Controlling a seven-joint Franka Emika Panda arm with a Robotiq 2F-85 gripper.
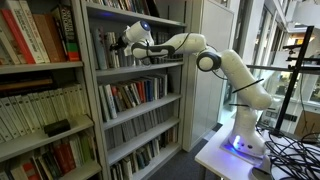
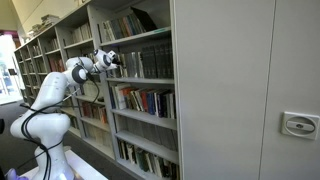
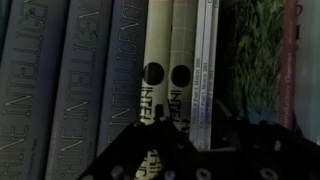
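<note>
At the upper shelf of the tall grey bookcase, my gripper is held close to a row of books. In the wrist view, dark blue volumes lettered "Machine Intelligence" stand upright at left. Beside them are two pale books with black dots, then thin white spines and a green grassy cover. My gripper shows dark and blurred along the bottom, in front of the pale and white spines. The space between its fingers is too dark to read.
Lower shelves hold more books, with bare shelf beside some. A second bookcase adjoins at left. The arm's base stands on a white table, with loose black cables at its right.
</note>
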